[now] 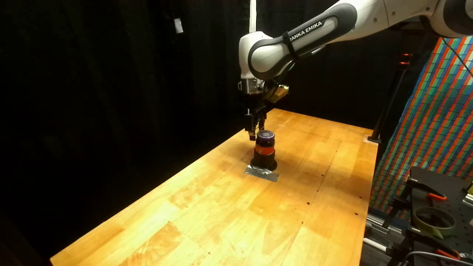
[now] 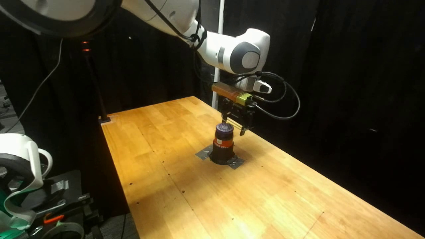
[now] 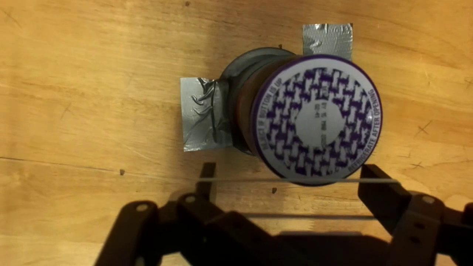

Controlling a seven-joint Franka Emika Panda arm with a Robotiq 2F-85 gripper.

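A dark jar with an orange label [image 1: 264, 150] stands upright in a black round holder [image 2: 219, 158], which grey tape fixes to the table. Its purple and white patterned lid [image 3: 320, 122] faces up in the wrist view. My gripper is open, its fingers wide apart at the near side of the lid in that view. Thin bands or cords stretch across the gap between them. In the second exterior view the gripper [image 2: 233, 128] sits just behind the jar, around lid height. Nothing appears clamped; whether a finger touches the lid I cannot tell.
Grey tape strips [image 3: 206, 114] lie flat beside the holder. The rest of the wooden table [image 1: 248, 212] is mostly bare. A thin black post [image 1: 390, 102] rises at its far corner. A black side table with clamps and a tape roll [image 1: 433, 220] stands off the edge.
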